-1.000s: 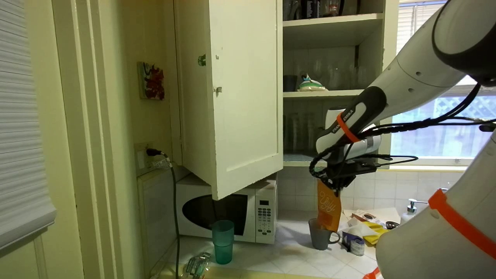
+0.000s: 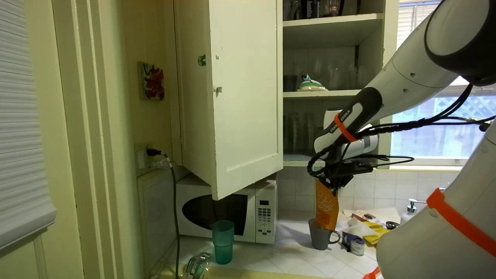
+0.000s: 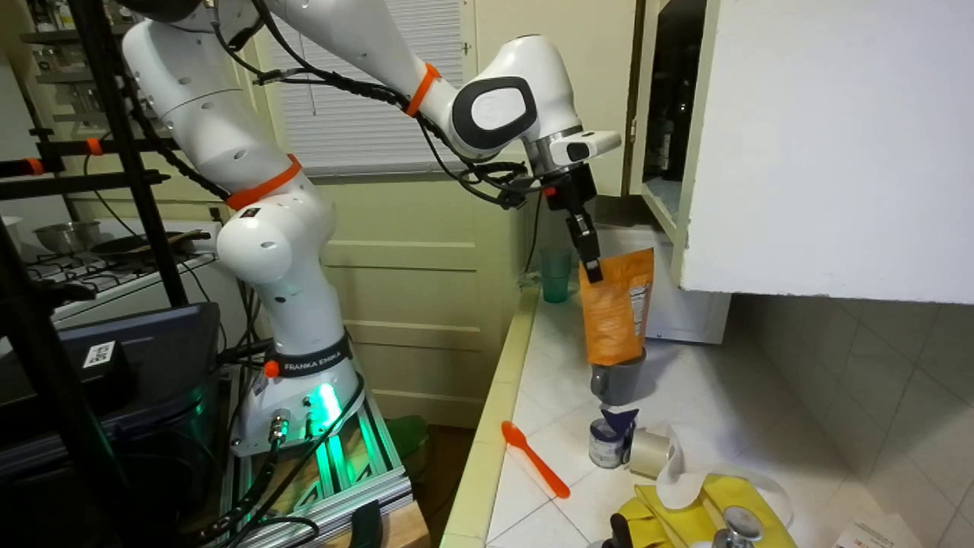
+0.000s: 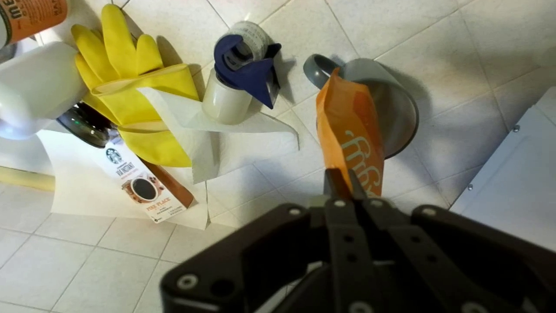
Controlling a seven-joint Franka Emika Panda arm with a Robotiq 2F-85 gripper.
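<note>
An orange pouch (image 3: 613,315) hangs from my gripper (image 3: 593,270), its thin top edge pinched between the shut fingers. Below it on the counter stands a grey mug (image 2: 321,236), upright, with its handle on the right in exterior view 1. Seen from the wrist, the pouch (image 4: 354,135) covers the handle side of the mug (image 4: 398,112), leaving part of the open inside visible. The pouch's lower end is at about the height of the mug's rim; whether it reaches inside cannot be made out.
A blue tape dispenser (image 4: 250,75), paper and yellow gloves (image 4: 135,88) lie beside the mug. An orange spoon (image 3: 536,460) rests near the counter's front edge. The teal cup (image 2: 223,241) stands before the microwave (image 2: 265,218). An open cabinet door (image 2: 246,93) hangs above.
In exterior view 1 my arm and the pouch have shifted slightly left. The pouch remains in the gripper, and the mug has not moved.
</note>
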